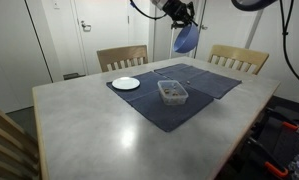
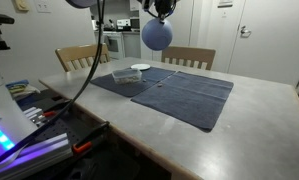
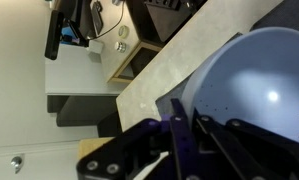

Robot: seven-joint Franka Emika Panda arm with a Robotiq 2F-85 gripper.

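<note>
A round blue plate or shallow bowl [image 1: 185,40] hangs in the air above the table, its broad face towards the exterior cameras. My gripper [image 1: 182,23] is shut on its upper rim. Exterior view 2 also has the blue disc [image 2: 156,35] high over the table, clear of everything on it. In the wrist view its rim [image 3: 192,92] and inner surface fill the right side, held between the dark fingers at the bottom. Below it, a clear plastic container [image 1: 173,93] with small contents stands on a dark cloth. A white plate [image 1: 126,84] lies flat to the container's left.
Dark placemats [image 2: 184,98] cover part of the pale table [image 1: 79,120]. Chairs [image 1: 123,58] stand around its edges. The left part of the table in exterior view 1 is bare.
</note>
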